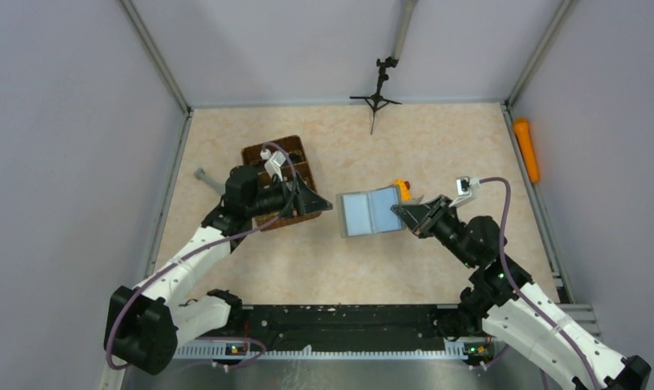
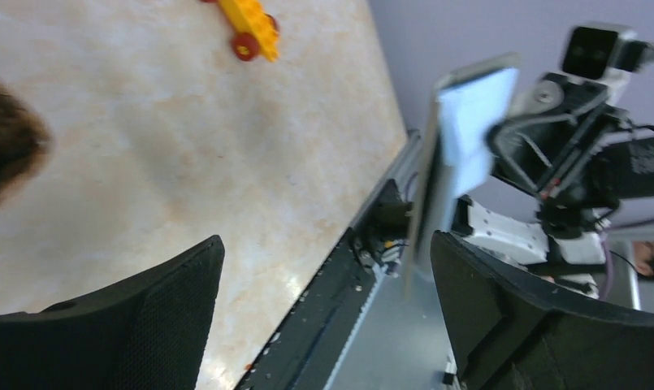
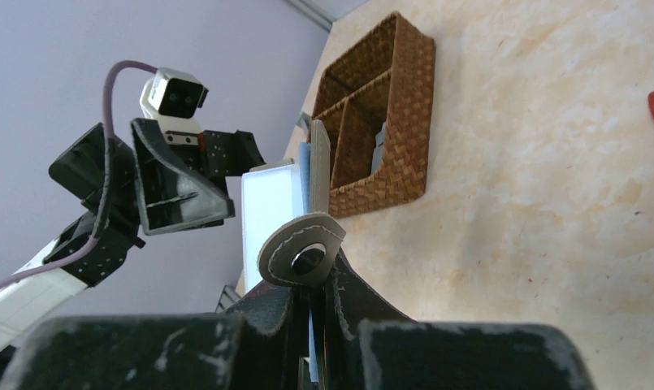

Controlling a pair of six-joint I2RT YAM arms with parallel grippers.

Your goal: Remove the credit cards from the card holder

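The card holder [image 1: 370, 213] hangs spread in mid-air, with a grey-brown cover and two pale blue inner panels. My right gripper [image 1: 398, 210] is shut on its right edge. In the right wrist view, the holder's strap [image 3: 303, 252] with a round metal snap stands just at those fingertips. To the left of the holder is my left gripper [image 1: 327, 205], open and empty, a small gap away from the left edge. In the left wrist view the holder [image 2: 469, 122] appears nearly edge-on, beyond the right finger. No separate card can be made out.
A woven brown basket [image 3: 409, 114] with compartments lies behind and left, partly under my left arm. A yellow toy with red wheels [image 2: 253, 28] sits on the table. An orange object [image 1: 525, 150] stands at the right wall. The table's front middle is clear.
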